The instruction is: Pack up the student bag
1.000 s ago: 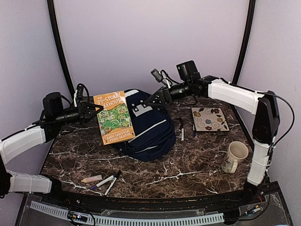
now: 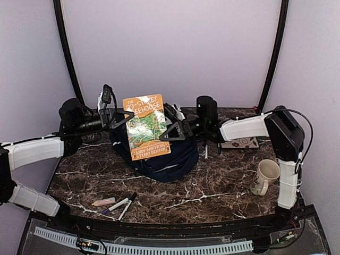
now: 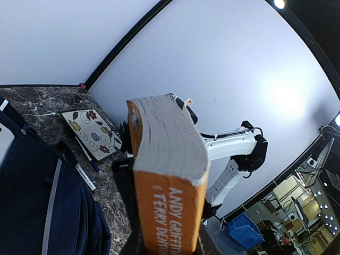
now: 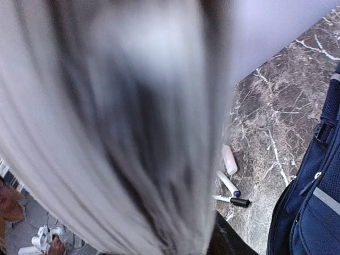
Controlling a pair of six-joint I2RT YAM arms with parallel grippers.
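An orange paperback, "The 39-Storey Treehouse" [image 2: 146, 127], is held upright above the dark blue backpack [image 2: 175, 167]. My left gripper [image 2: 121, 118] is shut on its left side; in the left wrist view the book's spine end and page edges [image 3: 169, 133] fill the middle. My right gripper [image 2: 172, 127] is at the book's right side, its fingers part open around that edge; whether they touch it I cannot tell. In the right wrist view blurred pages cover most of the frame, with the backpack [image 4: 313, 212] at the right.
A flowered notebook [image 3: 93, 133] lies at the back right with pens beside it. A mug [image 2: 264, 177] stands at the front right. An eraser-like pink stick [image 2: 103, 202] and several markers [image 2: 122, 207] lie at the front left. The middle front is clear.
My left gripper has carried the book rightward and slightly up, over the backpack. My right gripper has moved down onto the book's right edge.
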